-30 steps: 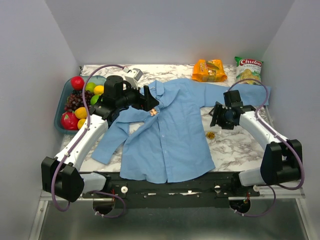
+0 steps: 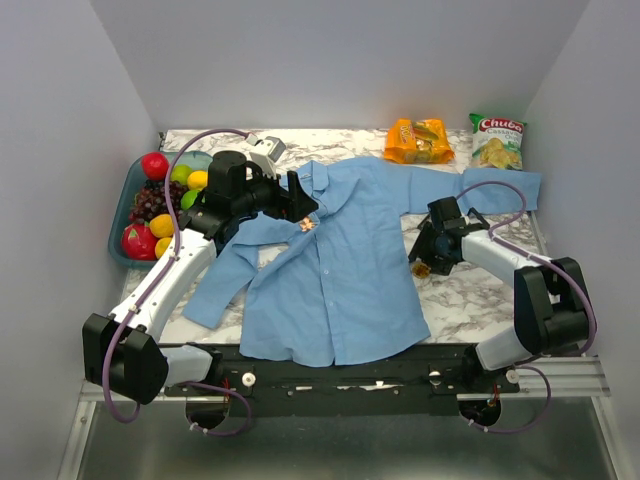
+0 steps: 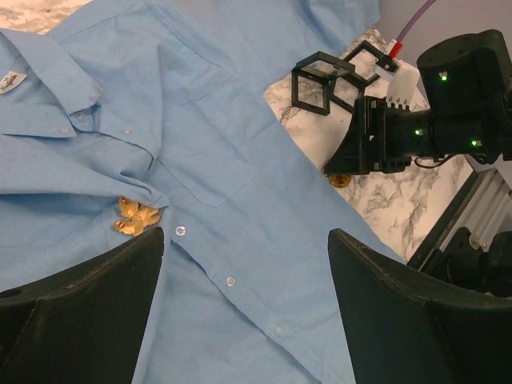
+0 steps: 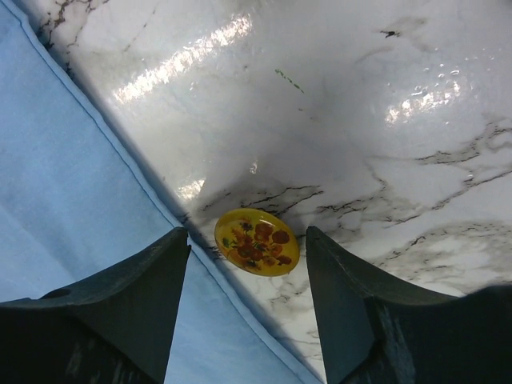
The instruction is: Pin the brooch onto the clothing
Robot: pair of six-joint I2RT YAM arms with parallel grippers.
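A blue button-up shirt (image 2: 370, 290) lies spread on the table. On the marbled table just right of its edge rests an oval gold brooch (image 4: 257, 242) with a painted flower pattern. My right gripper is open, a finger to either side of the brooch in the right wrist view; whether they touch it I cannot tell. A second, gold leaf-shaped brooch (image 3: 136, 216) sits on the shirt near the button placket. Above the shirt's upper left, my left gripper stands open and empty.
At the left, a teal basket (image 2: 120, 213) holds fruit. An orange snack bag (image 2: 418, 142) and a green chip bag (image 2: 497, 142) lie at the back right. Bare marble (image 2: 475, 305) is free at the front right.
My right arm has moved left and toward the front, bringing its gripper down over the oval brooch. The left arm and the shirt are unmoved.
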